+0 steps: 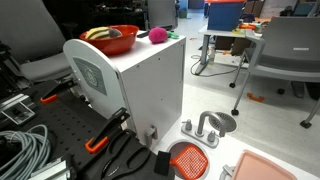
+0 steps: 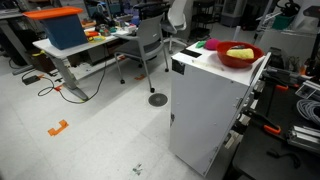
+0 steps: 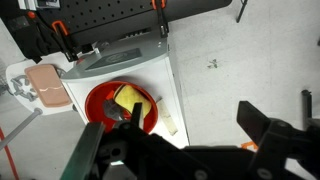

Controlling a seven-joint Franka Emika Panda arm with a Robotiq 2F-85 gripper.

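A red bowl [image 1: 108, 41] with a yellow item [image 1: 101, 33] in it rests on top of the white cabinet [image 1: 150, 85]; a round pink thing [image 1: 157, 35] lies beside it. The wrist view looks down on the same bowl [image 3: 95, 103], where the yellow item [image 3: 128, 98] lies beside something dark. Along the lower part of that view my gripper stands open, its fingers wide apart and nothing between them. The left finger covers part of the bowl's near side. Neither exterior view shows the gripper clearly.
A black surface with orange-handled tools and a coiled cable [image 1: 25, 152] adjoins the cabinet. On a white counter beside the cabinet are a faucet [image 1: 205, 127], a red strainer [image 1: 188, 160] and a tan board [image 1: 262, 166]. A grey chair [image 2: 151, 42] stands behind; the floor beside the cabinet is mostly clear.
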